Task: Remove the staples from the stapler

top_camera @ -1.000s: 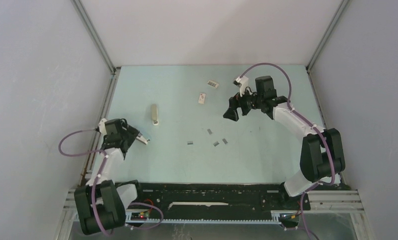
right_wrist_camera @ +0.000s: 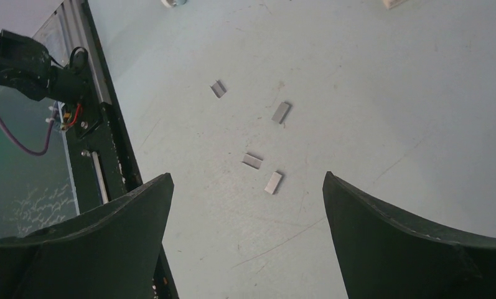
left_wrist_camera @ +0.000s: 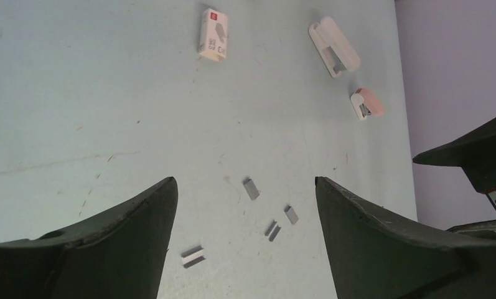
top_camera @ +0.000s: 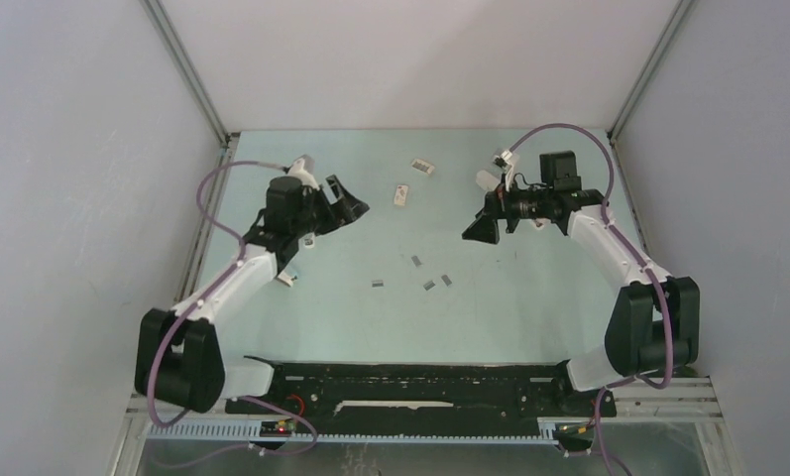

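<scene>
My left gripper hangs raised over the left half of the table, fingers apart and empty. My right gripper stands open over the right half. Several loose staple strips lie on the middle of the table. A white stapler and a pink stapler lie at the right in the left wrist view. At the left in the top view, a light stapler lies partly hidden by my left arm.
A small white box and another small box sit at the back middle. The front middle of the table is clear. Walls bound the back and both sides.
My left arm has risen and swung from the front left toward the middle and back. My right gripper has moved slightly to the right.
</scene>
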